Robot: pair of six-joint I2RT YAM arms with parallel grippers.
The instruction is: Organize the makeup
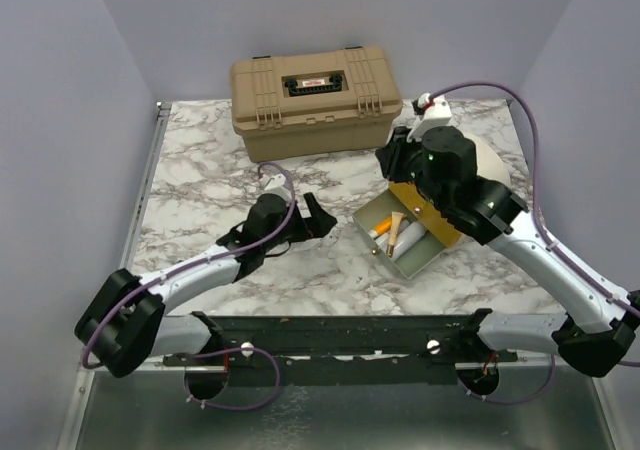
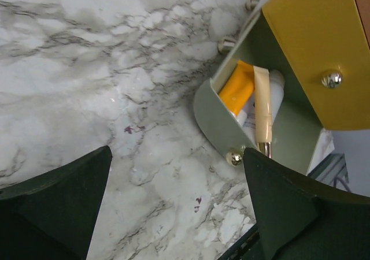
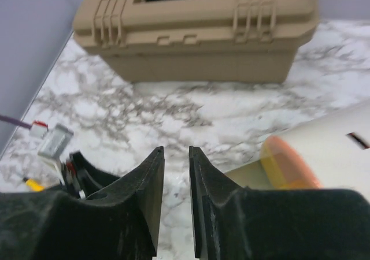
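Observation:
A grey-green open case point(image 1: 369, 212) holds the makeup: an orange tube point(image 2: 238, 89), a beige tube point(image 2: 262, 101) lying across the others, and a white bottle point(image 1: 411, 238). Its gold inner panel point(image 2: 321, 46) stands at the back right of the tray. To the left of the case, my left gripper point(image 1: 312, 218) is wide open and empty, fingers pointing toward it. My right gripper is above the rear of the case, its fingers slightly parted with only the tabletop showing between. My right arm hides part of the case in the top view.
A tan toolbox point(image 1: 316, 100) stands shut at the back. Behind my right arm shows the case's white rounded part point(image 1: 490, 160). Marble tabletop point(image 1: 190, 180) is bare on the left and along the front. Grey walls close in both sides.

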